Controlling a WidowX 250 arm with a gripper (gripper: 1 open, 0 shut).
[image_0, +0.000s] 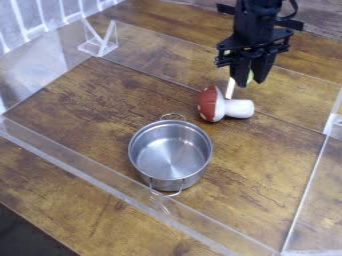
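My black gripper (249, 72) hangs at the top right of the camera view, above a red and white object (210, 104) lying on the wooden table. What is between its fingers is too small and dark to tell, though something pale shows just below and behind it. A thin white upright strip stands just below the gripper, by the red and white object. A steel pot (170, 157) with two handles sits lower in the middle, apart from that object.
Clear panels border the wooden table (74, 120) at left, front and right. A small white bracket (100, 42) stands at the upper left. The left half of the table is bare.
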